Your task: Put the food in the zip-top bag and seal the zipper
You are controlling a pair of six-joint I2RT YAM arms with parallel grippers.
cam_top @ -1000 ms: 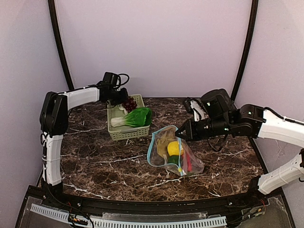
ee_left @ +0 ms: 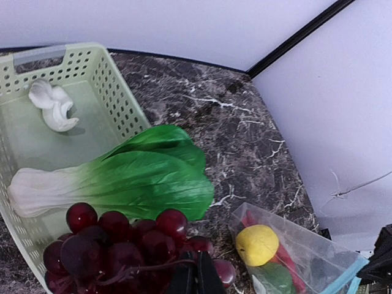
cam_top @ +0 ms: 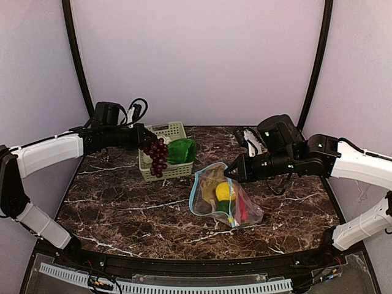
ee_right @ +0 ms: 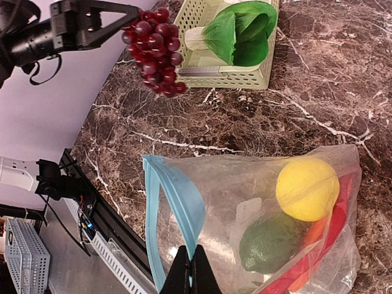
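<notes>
A bunch of dark red grapes (cam_top: 157, 154) hangs from my left gripper (cam_top: 147, 136), which is shut on its stem (ee_left: 150, 267) above the basket's left side. The clear zip top bag (cam_top: 247, 207) lies on the table with its blue-edged mouth (ee_right: 177, 193) open. Inside it are a yellow round food (ee_right: 307, 189), a green one (ee_right: 269, 243) and red and orange long ones. My right gripper is shut on the bag's blue edge. A leafy green vegetable (ee_left: 144, 174) and a white piece (ee_left: 54, 105) lie in the basket.
The pale green basket (cam_top: 168, 173) stands at the back left of the dark marble table (cam_top: 135, 214). Between basket and bag is a bare strip of table. Walls (cam_top: 196, 61) close in the back and both sides.
The left gripper has lifted the grapes from the basket's back corner and brought them left and toward the front. The right gripper and bag have stayed nearly still.
</notes>
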